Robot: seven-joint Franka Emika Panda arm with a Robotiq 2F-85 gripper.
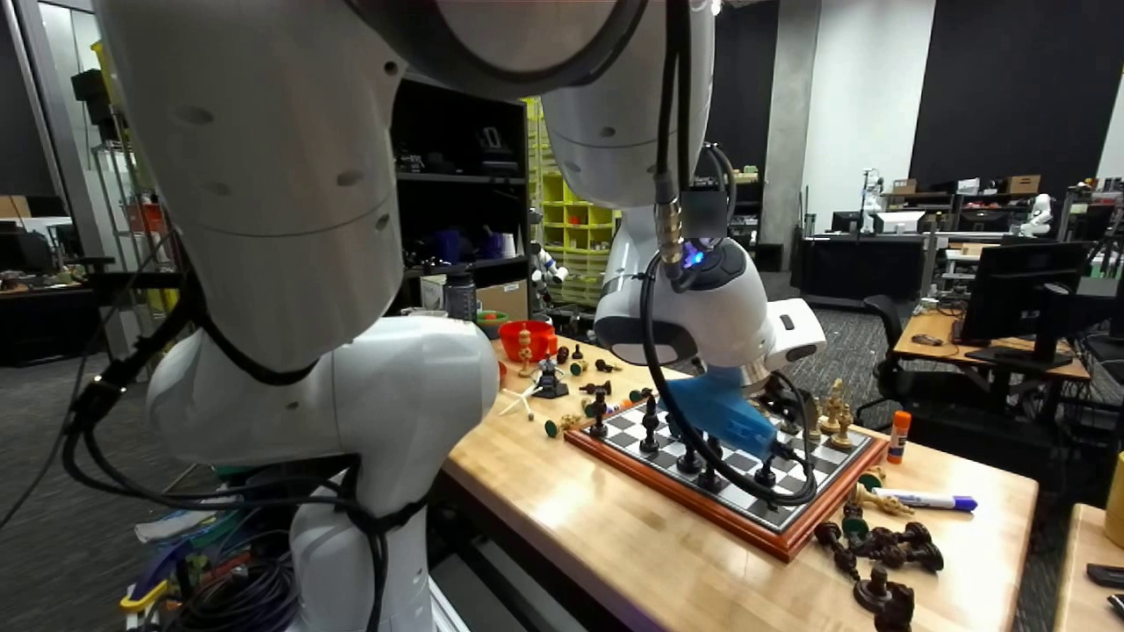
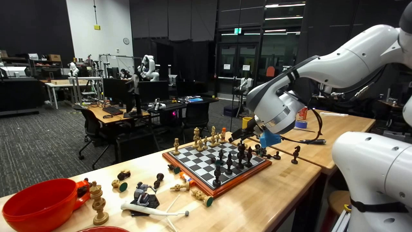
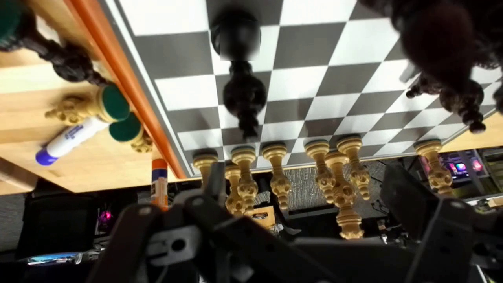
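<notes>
My gripper stands open in the wrist view, its dark fingers (image 3: 408, 203) wide apart with no piece held between them. In exterior view 2 the gripper (image 2: 242, 133) is above the right end of the chessboard (image 2: 201, 167). Several light pieces (image 2: 196, 135) stand along the board's far side. Dark pieces (image 2: 229, 164) stand along its near side, a dark piece (image 3: 243, 89), showing clearly in the wrist view. Off the board's right end, several dark pieces (image 1: 896, 548) lie on the table. Part of the gripper is hidden behind the blue mount (image 1: 727, 412) in exterior view 1.
A glue stick (image 1: 897, 437) stands upright near the board's corner, and a marker (image 1: 927, 500) lies close by. At the other end are a red bowl (image 2: 42, 205), a small robot figure (image 2: 143, 194) and scattered pieces. Bare wood (image 1: 590, 506) runs along the near side.
</notes>
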